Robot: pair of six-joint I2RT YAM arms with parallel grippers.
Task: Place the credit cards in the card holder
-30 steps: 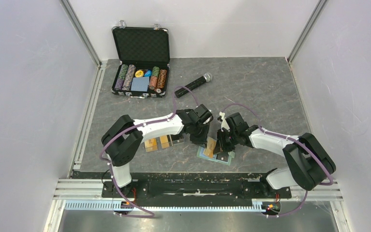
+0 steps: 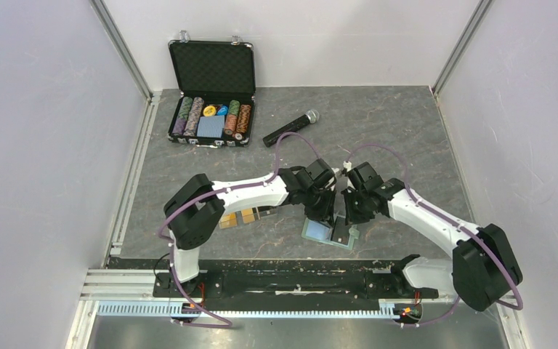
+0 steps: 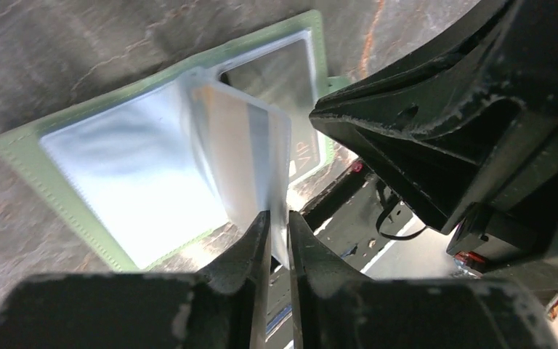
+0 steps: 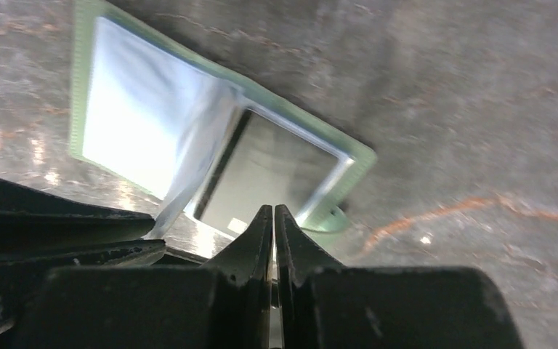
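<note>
The open card holder (image 2: 306,234), pale green at its edges, lies below both grippers. Its left side has a bluish-white pocket (image 3: 127,178); its right side has a dark panel (image 4: 272,174). Between them a clear leaf (image 3: 232,156) stands up. My left gripper has that leaf's upper edge between its fingers, which are slightly apart. To the right, over the dark side's lower edge, my right gripper is shut with nothing visible between its tips. Orange-tan cards (image 2: 229,220) lie left of the holder, partly hidden by the left arm.
A black microphone (image 2: 283,131) lies behind the arms. An open case of poker chips (image 2: 211,120) stands at the back left. Both gripper heads are close together over the holder. The table's right rear is clear.
My left gripper has come right over the holder. The right one shifted right. The holder has slid a little right.
</note>
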